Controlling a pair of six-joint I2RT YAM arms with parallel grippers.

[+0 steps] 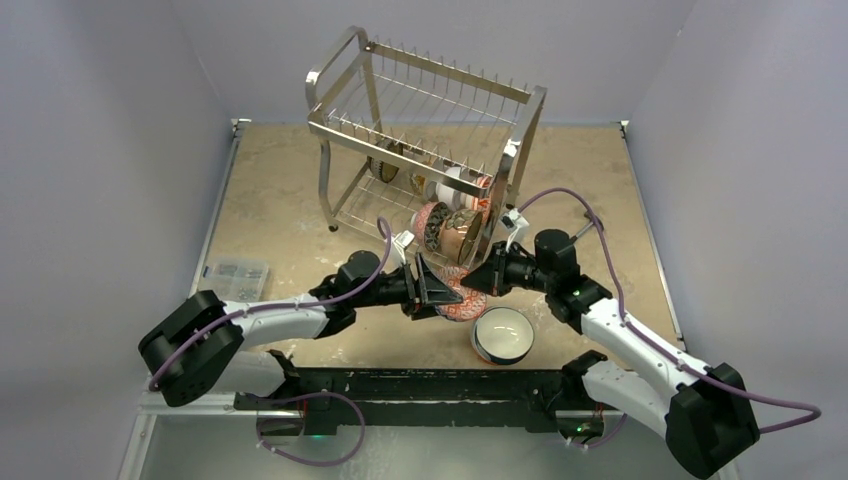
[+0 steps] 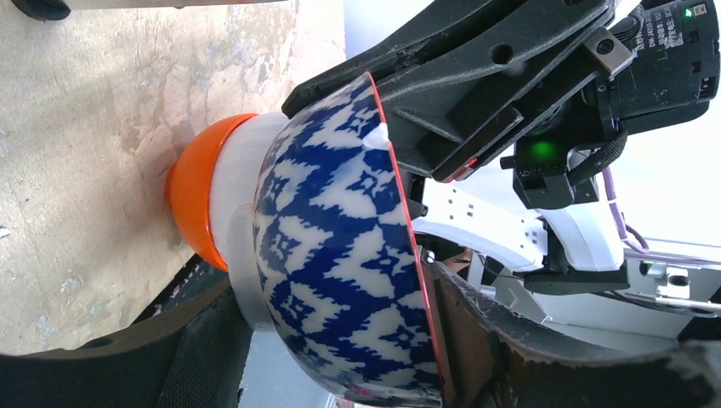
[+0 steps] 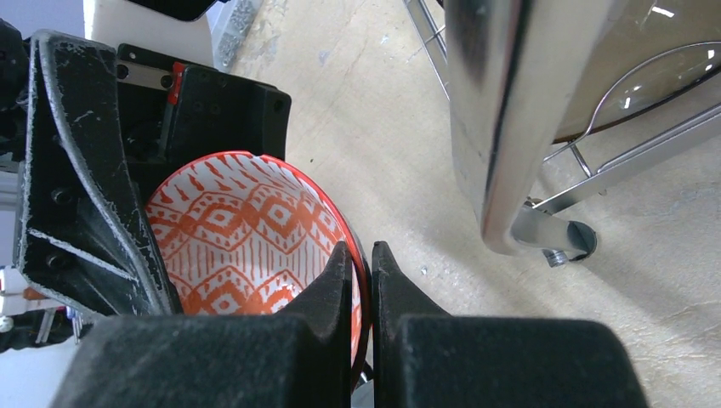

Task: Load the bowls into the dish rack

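Note:
A bowl point(image 1: 463, 304) with an orange-red patterned inside hangs between my two grippers, in front of the rack. Its blue-and-white outer wall point(image 2: 340, 246) fills the middle of the left wrist view. In the right wrist view, my right gripper is shut on the bowl's red rim. My left gripper stands open, its fingers either side of the bowl; contact is hard to judge. The dish rack point(image 1: 420, 140) stands behind, with several bowls on its lower level. Near the table's front sits a stack of bowls, a white-inside bowl point(image 1: 504, 333) on top.
A rack post point(image 3: 510, 127) rises close to my right gripper. An orange bowl point(image 2: 194, 191) shows low in the stack. A clear plastic box point(image 1: 235, 280) lies at the left. Bare table surrounds the rack on both sides.

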